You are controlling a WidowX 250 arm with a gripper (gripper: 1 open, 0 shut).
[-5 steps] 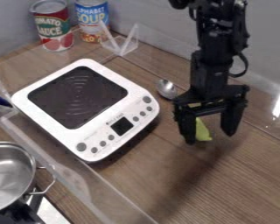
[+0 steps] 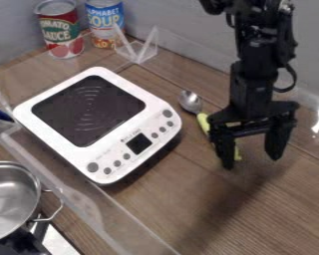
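Observation:
My black gripper (image 2: 251,147) hangs low over the wooden counter at the right, open, its two fingers spread either side. Under and just left of it lies a yellow object (image 2: 205,122), partly hidden by the gripper. The yellow object is the handle of a spoon, whose metal bowl (image 2: 190,101) lies at its back left end.
A white induction cooker (image 2: 132,141) fills the middle left. A steel pot (image 2: 9,204) stands at the lower left. A tomato sauce can (image 2: 61,28) and an alphabet soup can (image 2: 105,25) stand at the back left. The front right counter is clear.
My gripper has shifted slightly, its fingers now a little further right than a moment ago, and more of the yellow object shows at its left.

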